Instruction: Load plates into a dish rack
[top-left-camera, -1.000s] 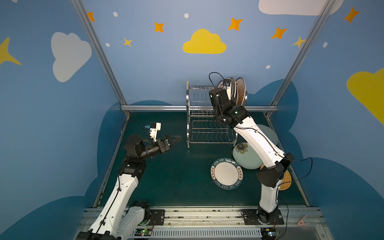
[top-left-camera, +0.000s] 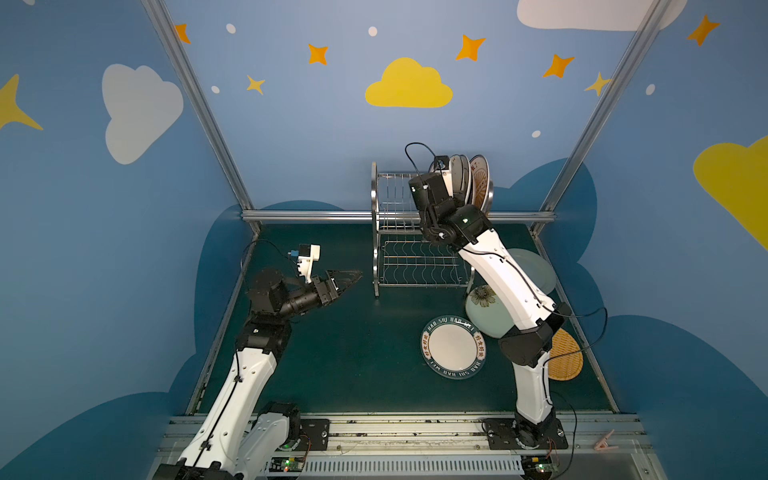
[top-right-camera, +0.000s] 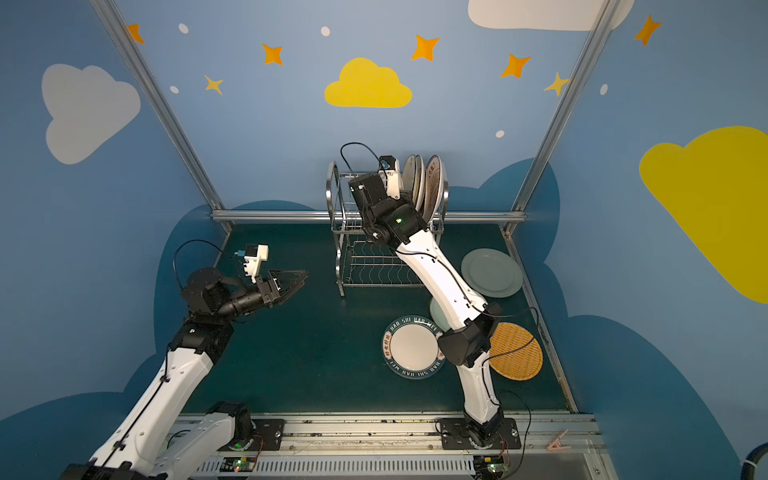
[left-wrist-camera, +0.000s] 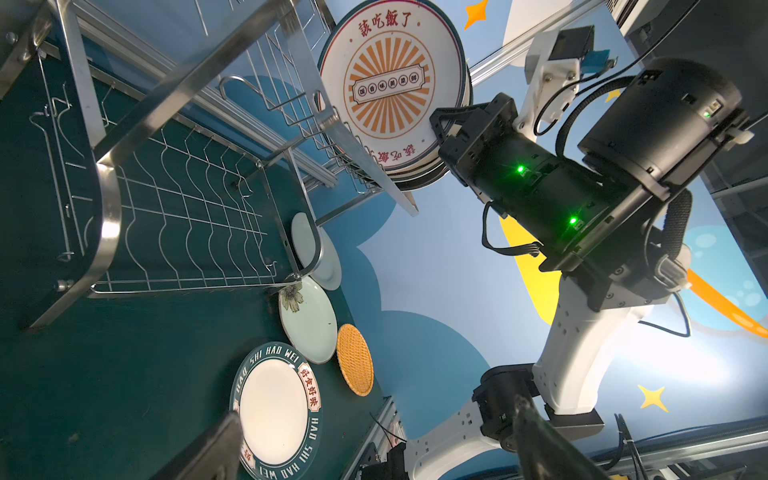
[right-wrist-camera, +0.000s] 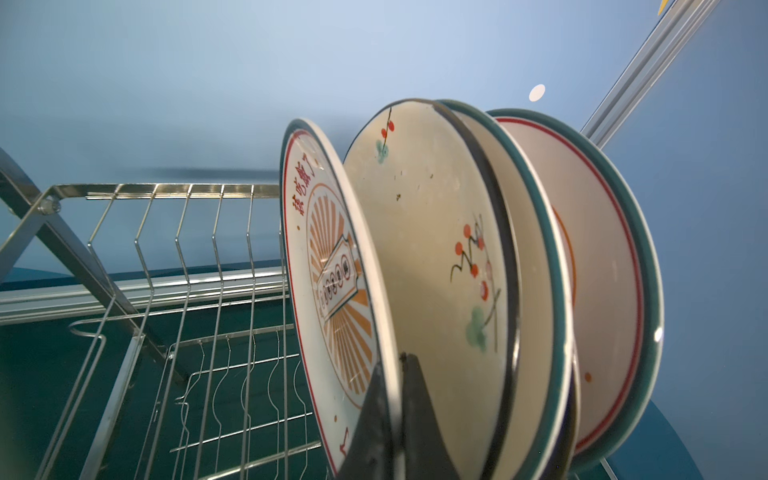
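Note:
The steel dish rack (top-left-camera: 375, 232) holds several plates upright at the right of its upper tier, among them an orange-sunburst plate (right-wrist-camera: 324, 240) at their left in the right wrist view. My right gripper is shut on that plate's near rim, one finger either side. My left gripper (top-left-camera: 345, 280) stands open, left of the rack, with nothing between its fingers. On the table lie a teal-rimmed white plate (top-left-camera: 453, 348), a pale green flowered plate (left-wrist-camera: 310, 324) and a grey plate (top-right-camera: 491, 272).
A woven mat (top-right-camera: 516, 356) lies at the right. The lower rack tier (left-wrist-camera: 192, 220) is empty. The table's left-middle is clear. Walls close in the back and sides.
My right gripper and arm have shifted slightly left at the rack over the last second. The left arm is still.

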